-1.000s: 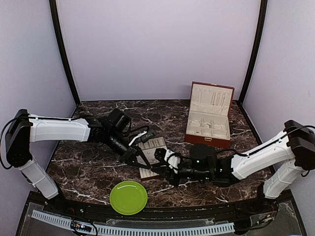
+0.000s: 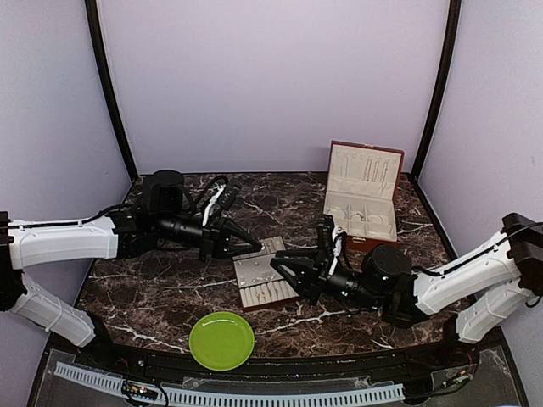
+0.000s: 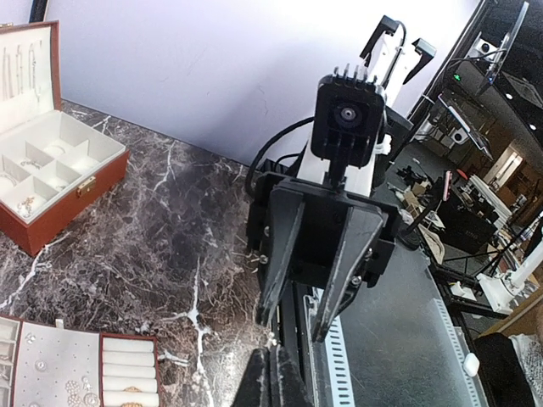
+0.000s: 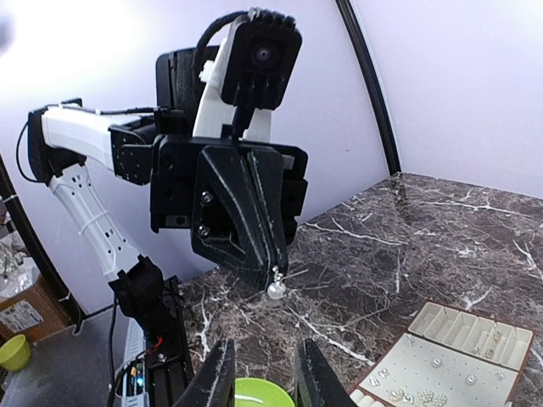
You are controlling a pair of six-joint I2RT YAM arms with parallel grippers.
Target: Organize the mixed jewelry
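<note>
Pinched at the tips of my left gripper is a small earring (image 4: pixel 276 289) with a pearl-like ball, clearest in the right wrist view. In the left wrist view that earring (image 3: pixel 271 341) is only a tiny bright spot above the shut fingers. My right gripper stands apart from it, its fingers spread and nothing visible between them. Both grippers hover over the flat jewelry tray (image 2: pixel 254 271), which has ring rolls at its ends and several earrings on its middle panel. Behind, on the right, the open jewelry box (image 2: pixel 396 222) holds small pieces in compartments; necklaces hang in its lid.
A green plate (image 2: pixel 221 341), empty in the top view, lies in front of the tray near the table's front edge. Bare marble table (image 2: pixel 161 297) shows at the left and behind the tray. The two grippers are close together.
The grippers have moved apart: the left one back and to the left, the right one to the right. More of the tray's middle shows between them. Box and plate have not moved.
</note>
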